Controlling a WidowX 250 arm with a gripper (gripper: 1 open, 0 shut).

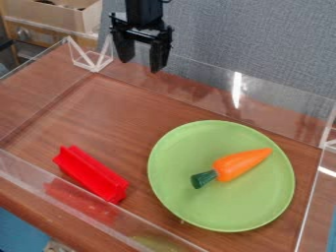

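Observation:
My black gripper (140, 49) hangs at the top centre, above the back edge of the wooden surface, its two fingers apart with nothing visible between them. An orange toy carrot (241, 163) with a green top lies on a green plate (182, 202) at the right. A red elongated block (89, 172) lies apart from the plate, at the front left.
Clear low walls (262, 98) surround the wooden surface (105, 113), with a white bracket (92, 61) at the back left. A cardboard box (53, 15) stands beyond it. The middle and back left of the surface are free.

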